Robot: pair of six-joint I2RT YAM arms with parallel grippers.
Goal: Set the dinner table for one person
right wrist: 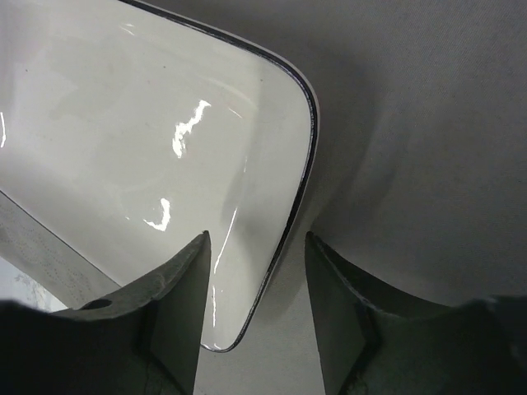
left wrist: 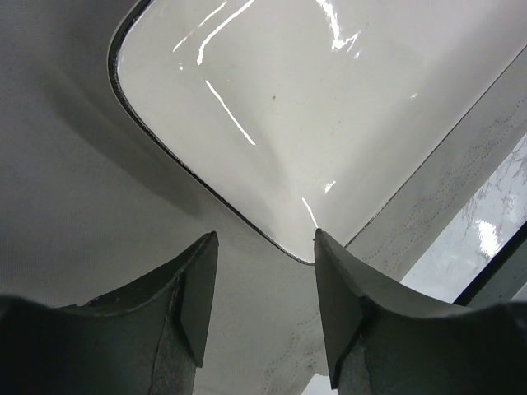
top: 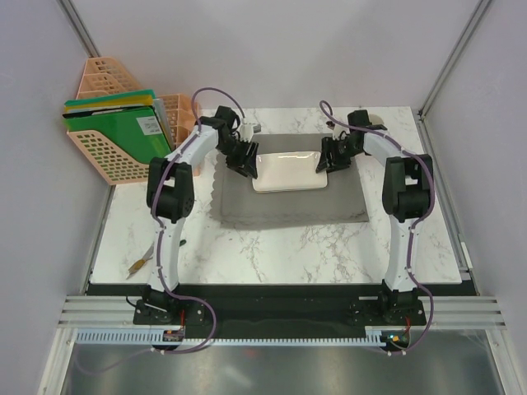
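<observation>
A white rectangular plate with a dark rim (top: 290, 172) lies on the grey placemat (top: 288, 207), toward its upper middle in the top view. At the plate's left end is my left gripper (top: 251, 171), its fingers parted; in the left wrist view the plate's corner edge (left wrist: 272, 234) passes just ahead of the gap between the fingertips. My right gripper (top: 327, 166) is at the other end, also parted, and in the right wrist view the rim (right wrist: 276, 259) runs between its fingertips. Neither gripper visibly grips the plate.
An orange basket (top: 115, 158) holding green and yellow folders (top: 123, 123) stands at the back left. Cutlery with an orange-brown part (top: 138, 266) lies on the left of the white table (top: 272, 255). The table's front middle is clear.
</observation>
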